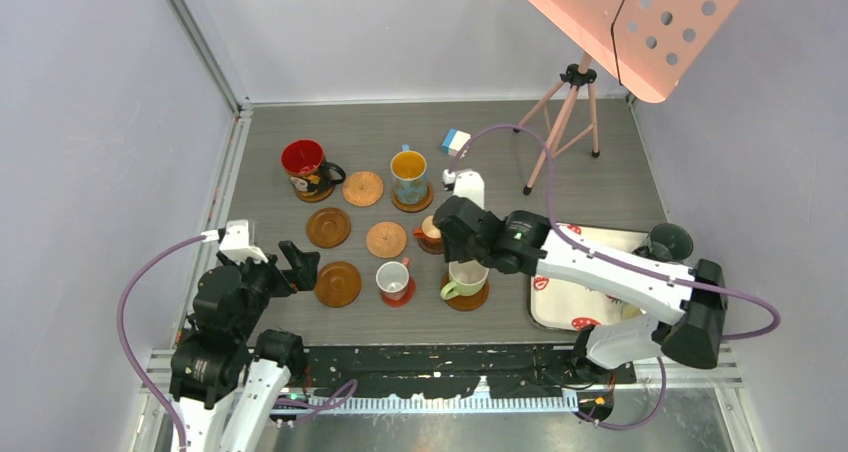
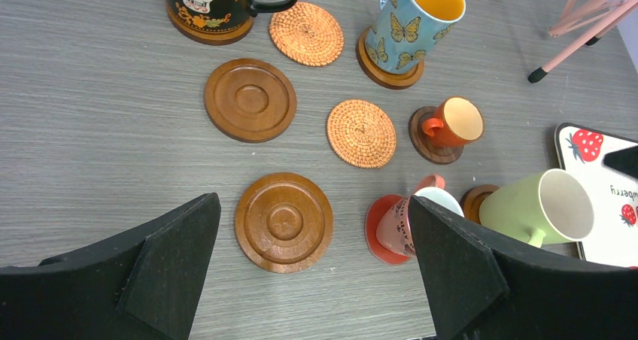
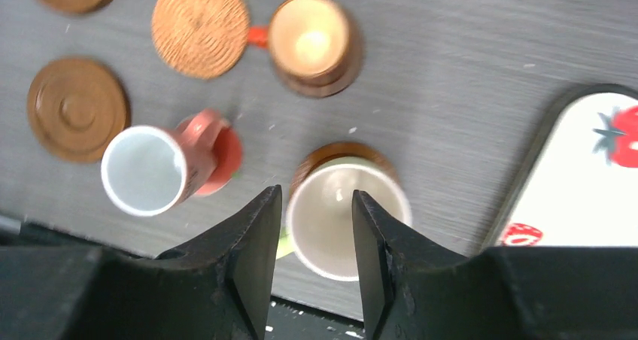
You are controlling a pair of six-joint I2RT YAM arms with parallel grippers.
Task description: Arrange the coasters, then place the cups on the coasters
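The pale green cup [image 1: 467,277] stands upright on a brown wooden coaster [image 1: 478,301], its handle toward the lower left. My right gripper is open above the cup, with no part of it between the fingers; the cup's white inside [image 3: 350,227] shows below them. In the left wrist view the green cup [image 2: 538,207] rests with its base on the coaster [image 2: 475,197], partly hidden by it. My left gripper stands open and empty over the left side of the table.
A pink mug [image 1: 393,278] on a red coaster stands left of the green cup. An orange cup [image 1: 429,233] sits behind. To the right lies a strawberry tray [image 1: 560,310]. Two brown coasters, the nearer [image 1: 338,285], and a woven one [image 1: 386,239] are bare.
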